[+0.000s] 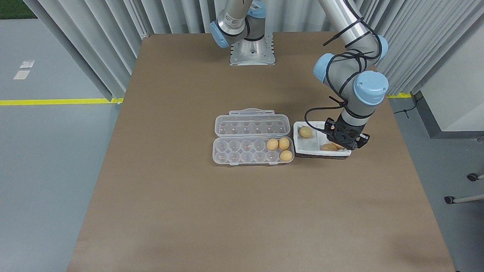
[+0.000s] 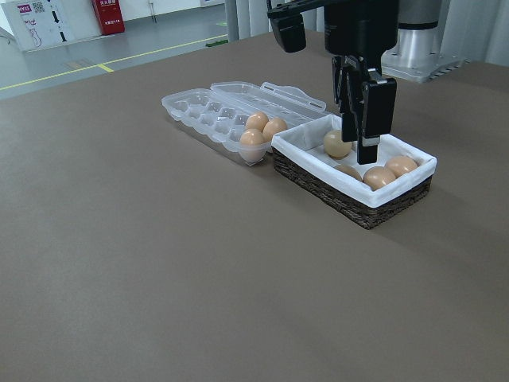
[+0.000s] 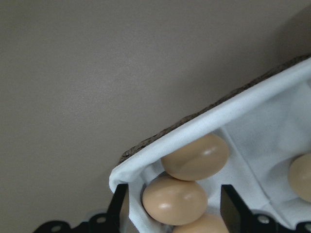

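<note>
My gripper is open above the white-lined basket (image 2: 314,167), empty, its two black fingers either side of eggs lying at one corner. In the wrist view an egg (image 3: 174,199) sits between and below the fingertips, another egg (image 3: 194,156) lies beside it, and more show at the bottom and right edge. A pale egg (image 1: 306,132) lies at the basket's left in the front view. Left of the basket an open clear carton (image 1: 245,150) holds several eggs (image 1: 284,155) at its right end, with many cups empty.
My own arm's base (image 1: 252,54) stands at the back of the brown table (image 1: 236,208). The near and left parts of the table are clear. The carton's lid (image 1: 252,124) lies open behind its cups, close to the basket.
</note>
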